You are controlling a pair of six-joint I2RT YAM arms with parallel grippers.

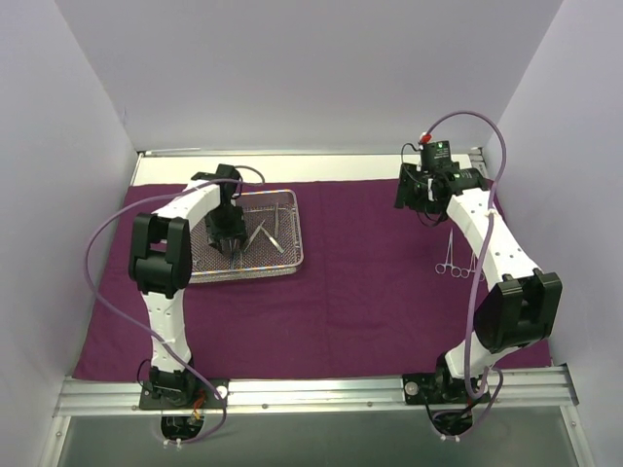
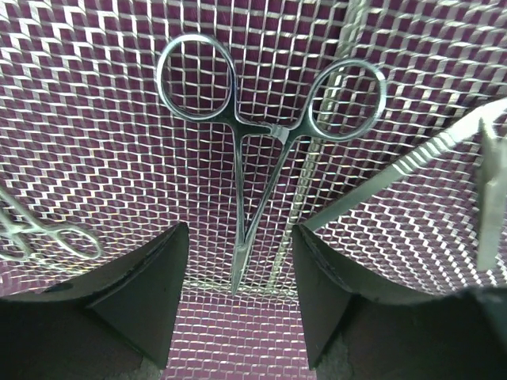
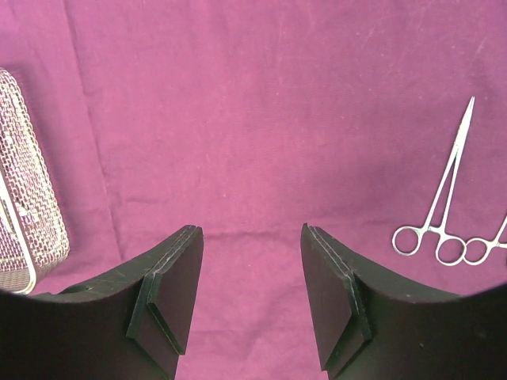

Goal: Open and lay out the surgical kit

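Note:
A steel mesh tray [image 1: 294,257] at the left of the purple cloth holds several instruments. My left gripper is low over it, fingers apart around the lower shanks of scissor-like forceps [image 2: 239,182]; whether they touch cannot be told. Tweezers [image 2: 380,178] lie to their right, more forceps [image 2: 55,233] to their left. My right gripper is open and empty above the right side of the cloth [image 3: 261,142]. Beside it on the cloth lie laid-out forceps [image 3: 444,198] and a second, partly visible instrument [image 3: 483,252].
The middle and front of the cloth are clear. Grey walls stand at the left, right and back, with a white strip along the back edge.

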